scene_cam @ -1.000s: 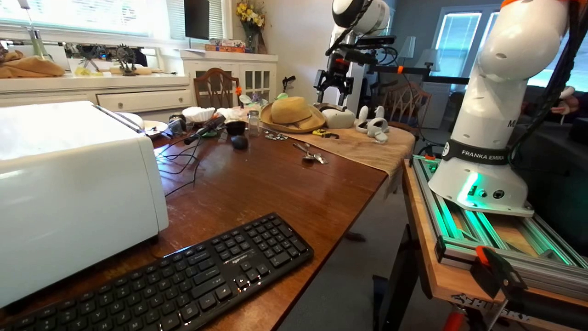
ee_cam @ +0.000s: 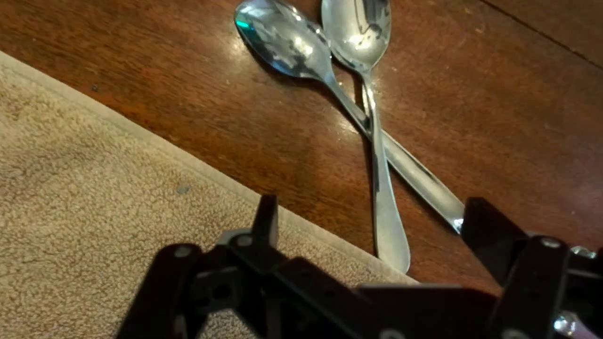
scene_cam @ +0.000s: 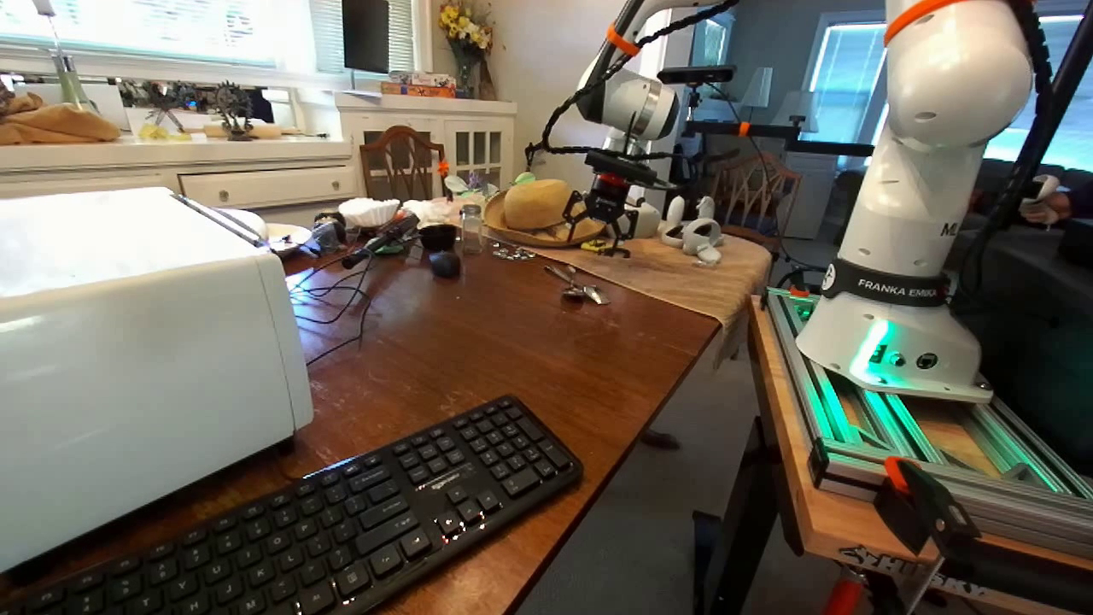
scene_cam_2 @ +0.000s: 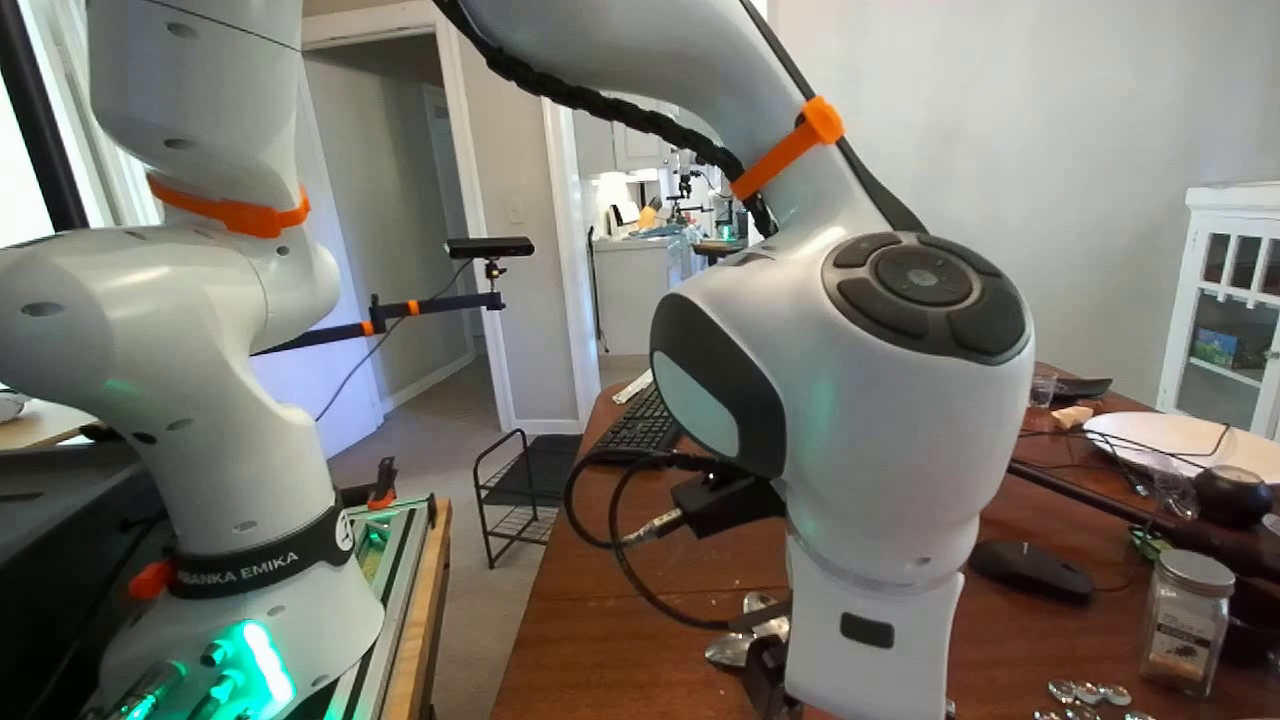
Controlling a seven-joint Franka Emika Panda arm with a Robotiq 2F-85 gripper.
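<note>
Two shiny metal spoons cross on the brown wooden table in the wrist view. One spoon (ee_cam: 390, 226) lies on top, its handle end reaching the edge of the tan cloth (ee_cam: 113, 186). The other spoon (ee_cam: 421, 175) runs beneath it, bowl to the upper left, its handle end partly hidden by a finger. My gripper is open above the handle ends, nothing held between its fingers. In exterior view 1 the gripper (scene_cam: 604, 231) hangs over the cloth's edge, behind the spoons (scene_cam: 579, 289). Exterior view 2 hides most of the gripper behind the arm.
A straw hat (scene_cam: 538, 205), a yellow-and-black item (scene_cam: 594, 246) and white controllers (scene_cam: 697, 234) lie near the gripper. A glass jar (scene_cam_2: 1188, 624), small shiny pieces (scene_cam: 512, 252) and a mouse (scene_cam: 445, 265) are farther off. Bare table lies between spoons and keyboard (scene_cam: 410, 502).
My gripper has come down from above the hat and headset to low over the cloth's edge, and the arm has leaned forward. The spoons look unmoved.
</note>
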